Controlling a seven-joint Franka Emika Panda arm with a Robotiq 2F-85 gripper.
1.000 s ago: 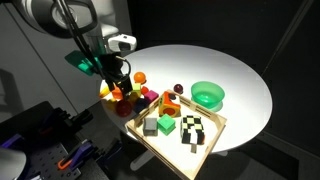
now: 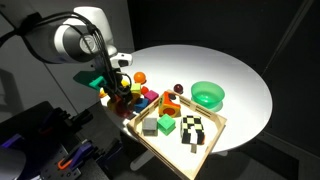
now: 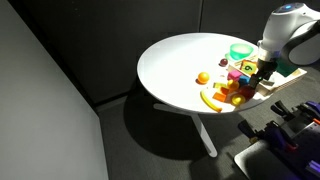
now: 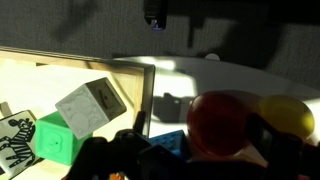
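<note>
In the wrist view, my gripper is open, its dark fingers spread to either side of a round red object [image 4: 217, 123]. The fingers hold nothing; how far down they reach beside it is hard to judge. A yellow round object [image 4: 287, 115] sits close by on the right, near one finger, and a blue block [image 4: 172, 143] lies to the left. From the first exterior side, the gripper [image 2: 122, 103] is low at the table's near left edge and largely hides the red object.
A wooden tray [image 2: 197, 166] holds a grey block [image 2: 150, 126], a green block [image 2: 166, 124] and a patterned block [image 2: 192, 131]. Behind it stands a green bowl [image 2: 207, 95]. An orange ball [image 2: 140, 78] and a dark ball [image 2: 178, 88] lie further back. The far tabletop is clear.
The arm has come down and forward toward the near left table edge. The red object, plainly visible a second ago, is now mostly covered by the gripper. The tray's contents look unmoved.
</note>
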